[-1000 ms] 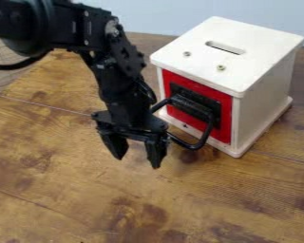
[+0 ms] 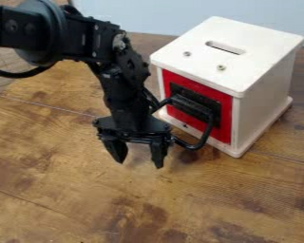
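Note:
My black gripper (image 2: 138,152) hangs low over the wooden floor in the middle of the camera view, fingers pointing down and apart, with nothing between them. Just right and behind it stands a white wooden box (image 2: 269,85) with a slot and two round fittings on its sloping or flat top. Its front has a red panel (image 2: 180,115) with a dark part in the middle, partly behind a black cable or loop that runs beside my gripper.
The brown wooden surface (image 2: 91,209) is clear in front and to the left. A pale wall runs along the back right.
Over the last second the gripper has shifted slightly, with its fingers at a somewhat different angle. The box stands where it was.

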